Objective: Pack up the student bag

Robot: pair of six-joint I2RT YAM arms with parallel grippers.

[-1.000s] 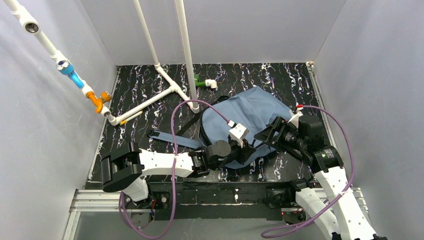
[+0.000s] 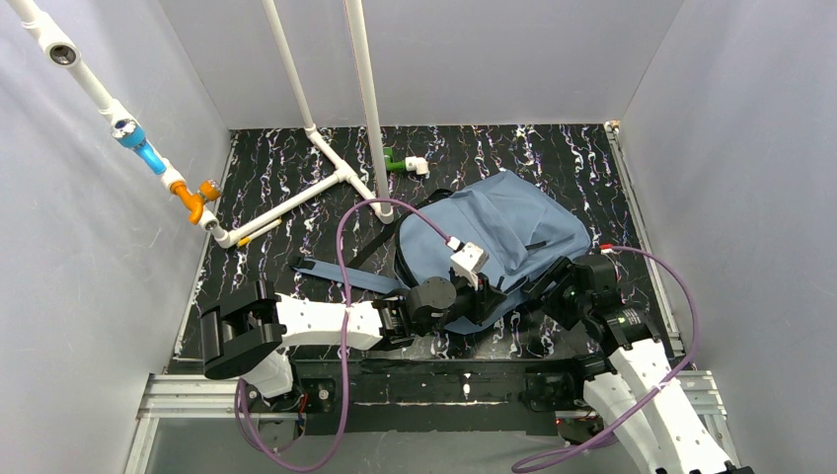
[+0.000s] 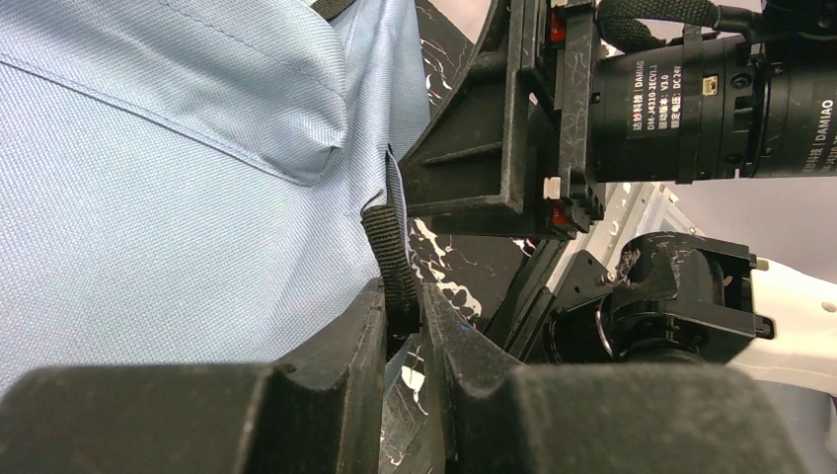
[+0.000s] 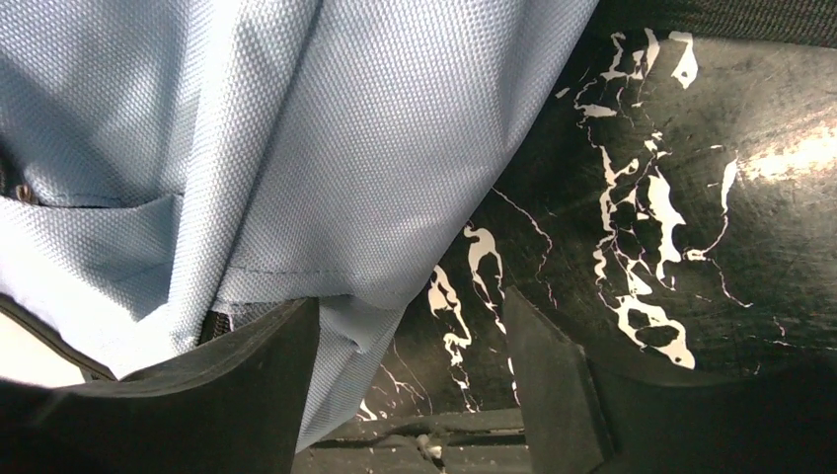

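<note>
The light-blue bag (image 2: pixel 489 232) lies flat and crumpled on the dark marbled table. At its near side, my left gripper (image 2: pixel 491 292) is shut on a black webbing tab (image 3: pixel 387 242), with the tab's lower end between its fingertips. My right gripper (image 2: pixel 533 286) is low over the bag's front right edge. In the right wrist view, its fingers (image 4: pixel 568 380) stand apart; a fold of blue fabric (image 4: pixel 370 217) lies beneath and partly between them, not gripped. Part of the bag's near edge is hidden by both grippers.
A blue strap (image 2: pixel 345 275) stretches left from the bag. White pipes (image 2: pixel 296 200) with a green fitting (image 2: pixel 400 165) stand behind and to the left. A yellow pencil-like stick (image 2: pixel 259 233) lies beside the pipes. Table is clear at the back right.
My right gripper has drawn back from near the left gripper and is now closer to the bag's front right edge. The left arm and bag have barely moved.
</note>
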